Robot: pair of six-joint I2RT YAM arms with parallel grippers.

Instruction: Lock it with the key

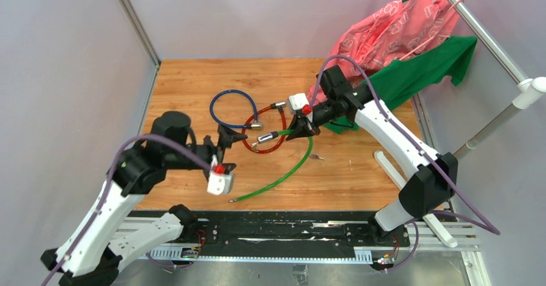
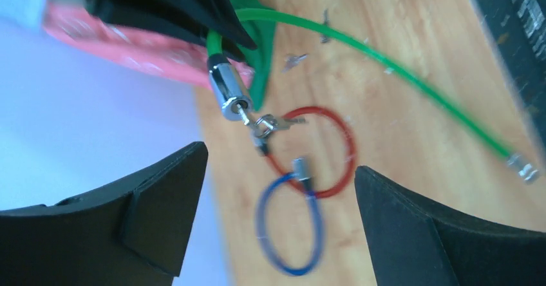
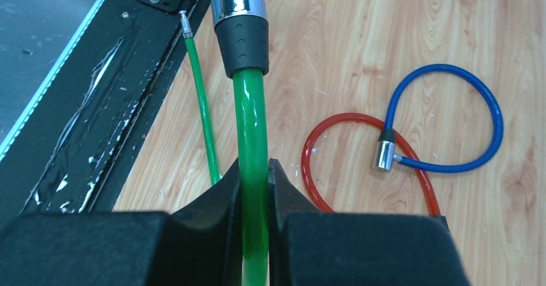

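Observation:
My right gripper (image 1: 293,131) is shut on the green cable (image 3: 250,125) just behind the black collar of its silver lock head (image 2: 228,87), which is held in the air. A key (image 2: 270,123) with a ring sticks out of the lock's end face in the left wrist view. My left gripper (image 1: 235,152) stands open with nothing between its fingers, facing the lock from a short distance. The cable's free end (image 1: 233,200) lies toward the table's front.
A blue cable lock (image 1: 225,93) and a red one (image 1: 264,151) lie behind on the wooden table (image 1: 187,93). Loose keys (image 1: 315,156) lie right of the green cable. Pink (image 1: 380,35) and green cloths (image 1: 418,73) hang at the back right.

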